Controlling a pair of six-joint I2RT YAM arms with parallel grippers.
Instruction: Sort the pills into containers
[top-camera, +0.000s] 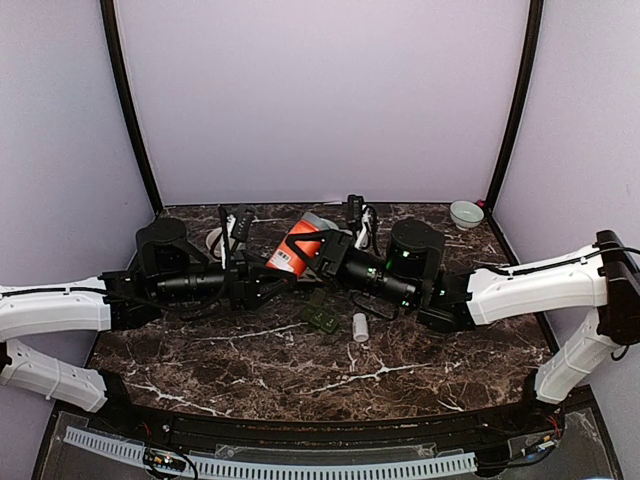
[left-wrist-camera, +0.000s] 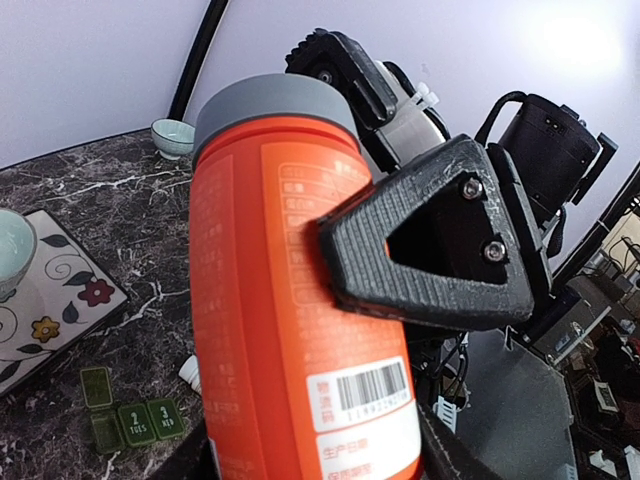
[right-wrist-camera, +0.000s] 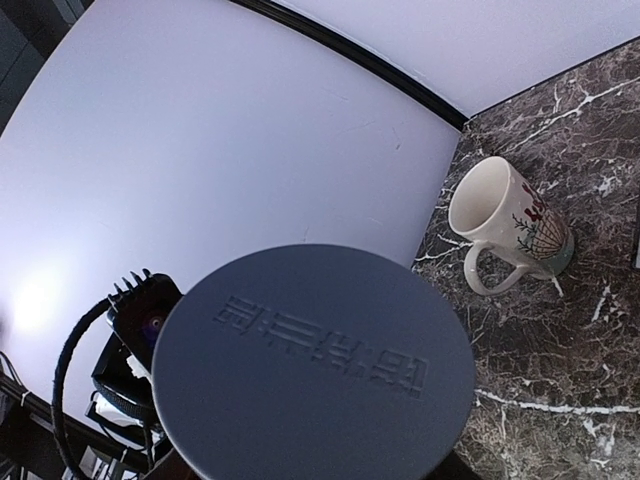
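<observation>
An orange bottle with a grey cap is held tilted above the table between the two arms. My left gripper is shut on its lower end. Around the upper part stands my right gripper; in the left wrist view one of its fingers lies against the bottle's side. Whether its fingers clamp the bottle cannot be made out, since the cap covers them in the right wrist view. Green compartment pieces lie on the table below, close to a small white bottle on its side.
A pale bowl stands at the back right. Toward the back middle, another bowl rests on a flower-patterned tile. A white mug shows in the right wrist view. The front of the table is clear.
</observation>
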